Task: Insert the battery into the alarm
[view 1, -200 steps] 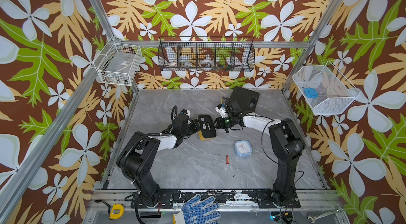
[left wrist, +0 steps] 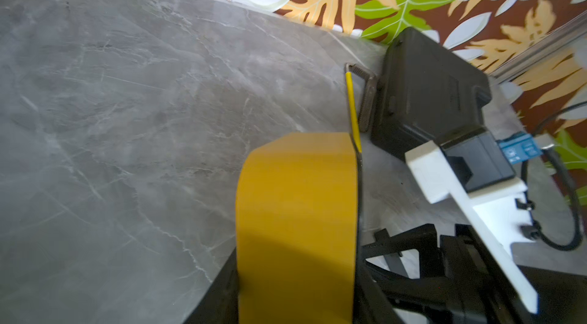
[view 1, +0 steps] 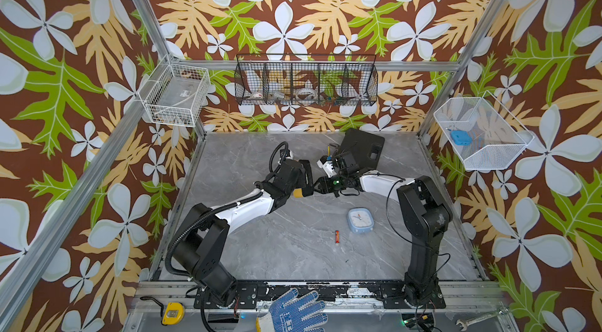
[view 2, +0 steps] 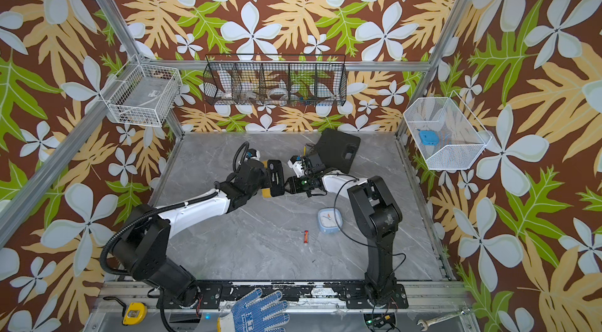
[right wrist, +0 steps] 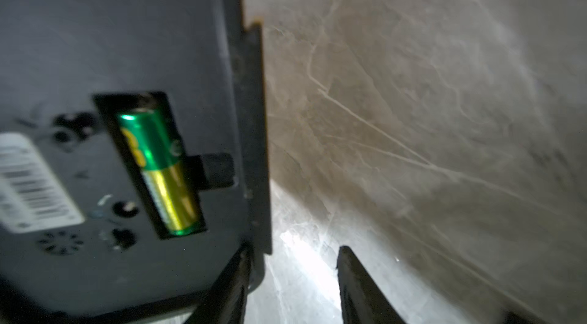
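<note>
My left gripper [view 1: 296, 178] is shut on the alarm, whose yellow body [left wrist: 296, 201] fills the lower middle of the left wrist view. Its black back [right wrist: 73, 48] faces my right gripper; a green and gold battery [right wrist: 165, 171] lies in its open compartment. My right gripper stands open just right of the alarm, nothing between its fingers. An orange battery [view 1: 336, 236] lies on the table toward the front.
A black case [view 1: 367, 147] with a yellow-handled tool lies at back right. A light blue clock [view 1: 360, 220] sits right of centre. Wire baskets hang on the back and side rails. The table's left part [view 1: 207, 162] is clear.
My left arm has lifted and tilted the alarm more upright, its back turned toward my right gripper. The right arm has shifted slightly.
</note>
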